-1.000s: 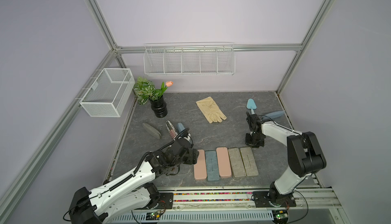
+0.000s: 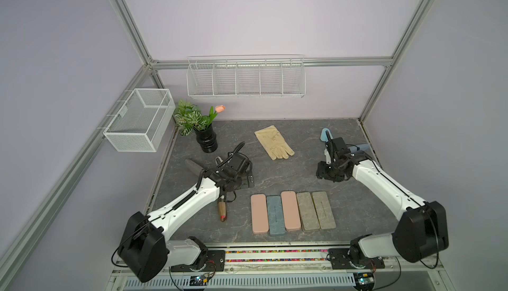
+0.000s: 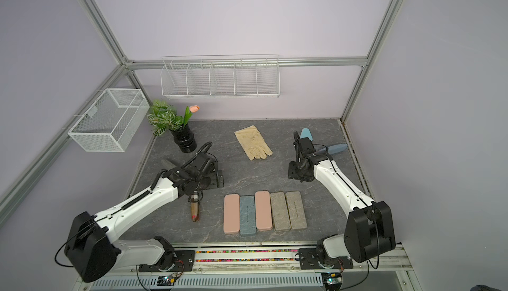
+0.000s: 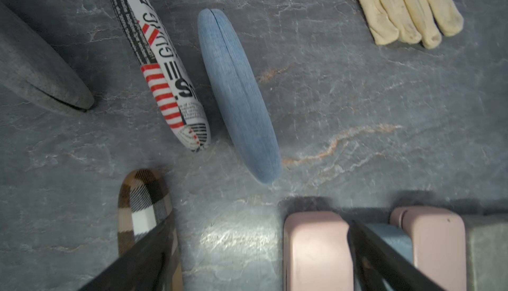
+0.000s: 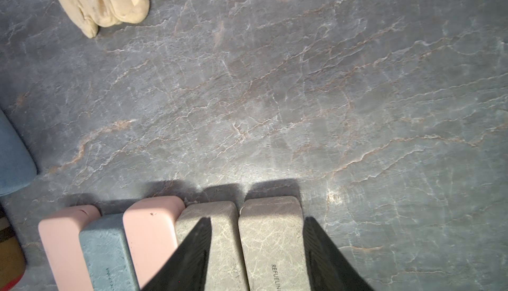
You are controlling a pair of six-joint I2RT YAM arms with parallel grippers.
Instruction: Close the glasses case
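In the left wrist view a blue denim-look glasses case (image 4: 240,95), a newspaper-print case (image 4: 164,68), a dark grey case (image 4: 42,63) and a plaid case (image 4: 145,206) lie apart on the table, their lids looking shut. At the front stands a row of cases: pink (image 2: 259,214), blue-grey (image 2: 275,215), another pink (image 2: 290,210) and stone-grey ones (image 5: 272,232), all shut as far as shows. My left gripper is open above the table, empty. Right gripper has its fingers apart above the row's right end, nothing between them.
Behind the row the middle of the table is free up to a beige glove (image 2: 274,142). A flower vase (image 2: 207,138) stands back left. Near the right edge, partly behind the arm, are a light blue scoop-like tool (image 3: 306,133) and a blue case-like object (image 3: 336,148).
My left gripper has moved back and away from the front row, uncovering the plaid case. The right arm swung outward, and its gripper shifted back and slightly left.
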